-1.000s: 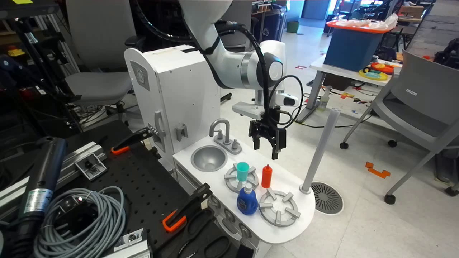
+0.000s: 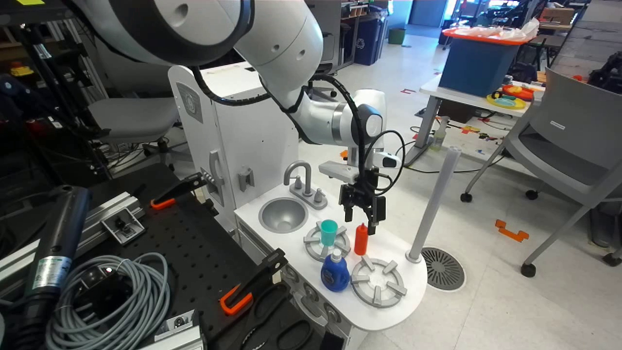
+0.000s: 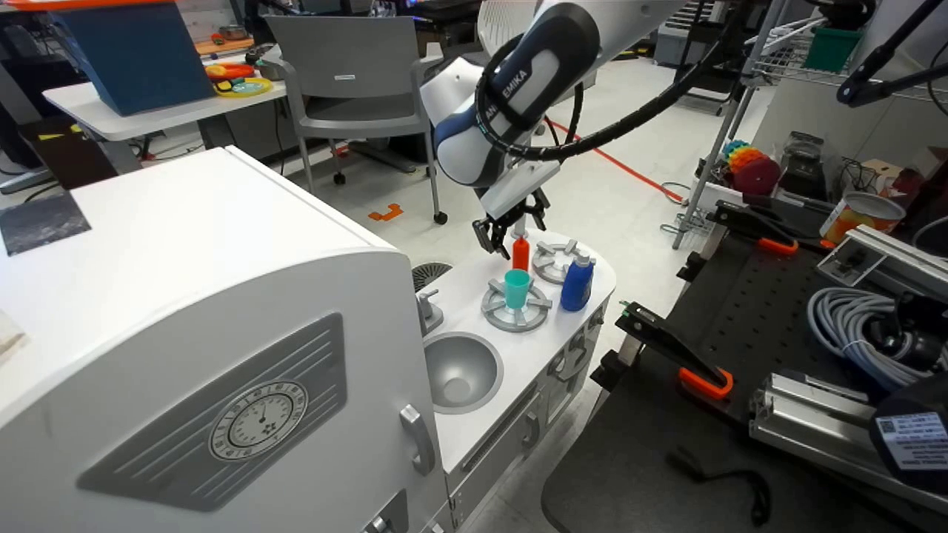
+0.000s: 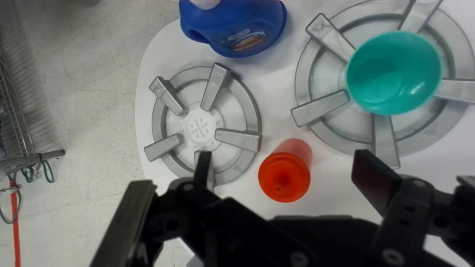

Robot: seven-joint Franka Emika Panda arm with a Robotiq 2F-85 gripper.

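Note:
My gripper [image 2: 360, 222] is open above the toy counter, fingers pointing down. Beneath it stands a red squeeze bottle [image 2: 361, 240], upright on the white surface between two burners. From the wrist view, the bottle [image 4: 285, 173] appears in the gap between the spread fingers, about midway; neither touches it. A teal cup [image 4: 392, 73] is upright and empty on the burner by the sink. The blue detergent bottle [image 2: 335, 271] stands on the front side of the counter, between the burners.
A grey sink [image 2: 284, 215] with a faucet [image 2: 300, 175] lies towards the white toy fridge [image 2: 256, 128]. The other burner [image 2: 379, 283] is bare. A grey post [image 2: 434, 204] rises at the counter's back edge. Black worktable [image 2: 204, 251] in front holds clamps and cable.
My gripper has come down towards the red bottle, with the arm lowering above it. The bottles and cup have stayed where they were.

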